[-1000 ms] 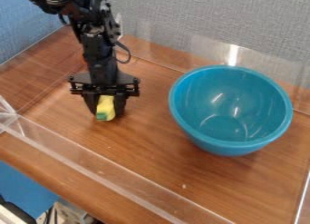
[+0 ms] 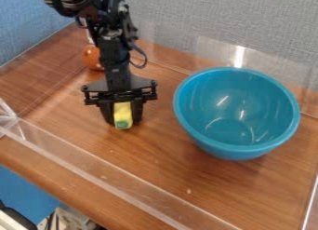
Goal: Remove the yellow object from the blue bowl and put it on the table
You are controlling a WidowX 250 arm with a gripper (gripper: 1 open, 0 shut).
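The yellow object (image 2: 123,113), with a greenish-white lower end, is between the fingers of my black gripper (image 2: 122,116), which is shut on it. Both are left of the blue bowl (image 2: 236,113), low over the wooden table; whether the object touches the tabletop I cannot tell. The bowl stands on the right half of the table, and its inside looks empty.
An orange-red round thing (image 2: 92,57) lies behind the arm on the left. A clear low wall (image 2: 99,169) runs along the table's front edge. Bare table (image 2: 162,164) lies in front of the gripper and bowl.
My gripper has shifted a little to the right and slightly downward in the picture, and the yellow object has moved with it. The orange-red thing shows more now. The bowl has stayed put.
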